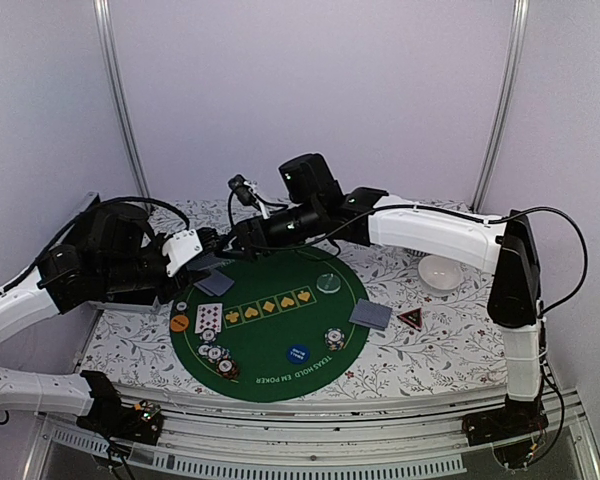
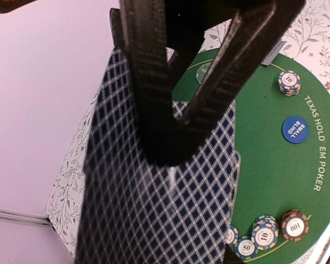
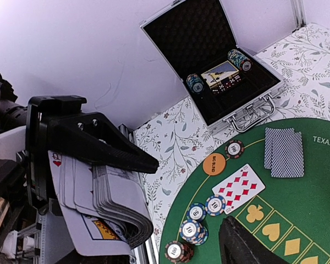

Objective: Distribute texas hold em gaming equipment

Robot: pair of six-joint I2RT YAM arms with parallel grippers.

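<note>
My left gripper [image 1: 206, 246] is shut on a deck of cards [image 3: 102, 198], held above the back left of the table. The checkered blue backs of the deck [image 2: 159, 209] fill much of the left wrist view; in the right wrist view its cards look fanned and bent. Close beside it is my right gripper [image 1: 243, 240], partly open, its fingers [image 3: 236, 242] just showing at the bottom edge of its wrist view; no card shows clearly between them. On the green poker mat [image 1: 270, 345] lie face-down cards [image 1: 215, 282] and a ten of diamonds [image 3: 237, 188].
Chip stacks [image 1: 220, 362] stand at the mat's front left, another stack [image 1: 335, 338] at front right. A small blind button [image 1: 298, 353] and face-down cards [image 1: 371, 314] lie nearby. The open case [image 3: 239, 104] stands at left, a white bowl [image 1: 440, 273] at right.
</note>
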